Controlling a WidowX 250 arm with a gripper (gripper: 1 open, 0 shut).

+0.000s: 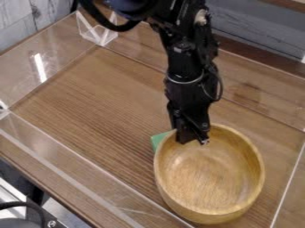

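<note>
A large tan oval bowl [210, 185] sits at the lower right of the wooden surface. My black gripper [191, 134] hangs down from above, its tips at the bowl's back-left rim. I cannot tell whether it is open or holds the rim. A green object [160, 141] lies just left of the bowl, partly hidden by it.
The wooden surface [89, 116] is clear to the left and behind. Clear plastic walls run along its left side, and a white wire-like holder [95, 28] is at the back left. Dark cables show at the lower left.
</note>
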